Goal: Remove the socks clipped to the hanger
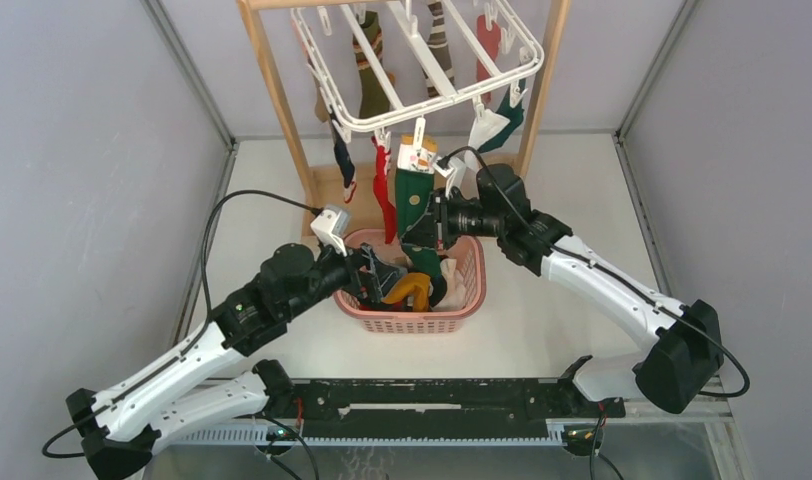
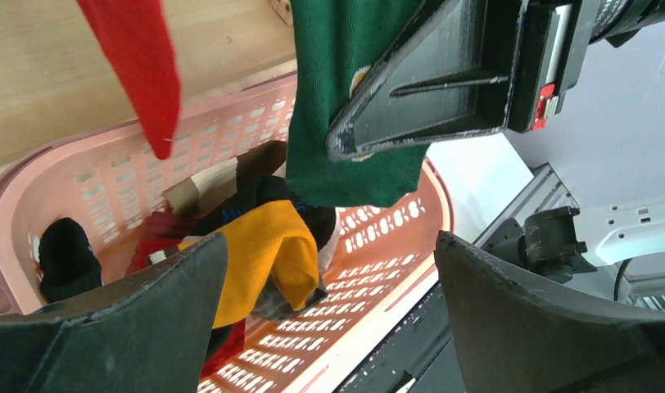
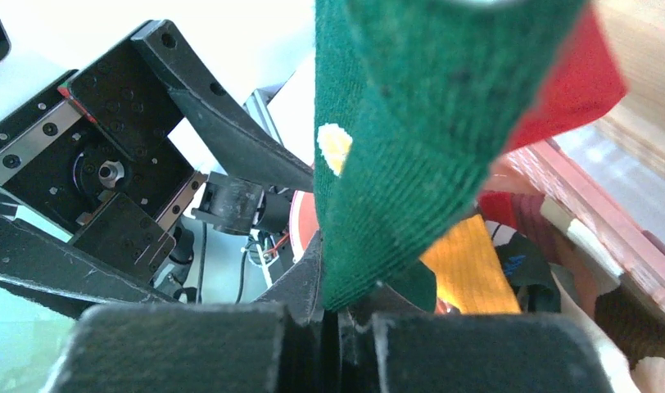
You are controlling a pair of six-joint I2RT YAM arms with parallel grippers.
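Note:
A dark green sock with a snowman top hangs from a front clip of the white hanger. My right gripper is shut on this sock, at its lower part. In the left wrist view the sock's toe dangles above the pink basket, with a right finger across it. My left gripper stands open over the basket, nothing between its fingers, below and left of the green sock. A red sock hangs just left of the green one.
The pink basket holds several loose socks, a mustard one on top. More socks hang further back, including a striped one and a teal one. A wooden frame surrounds the hanger.

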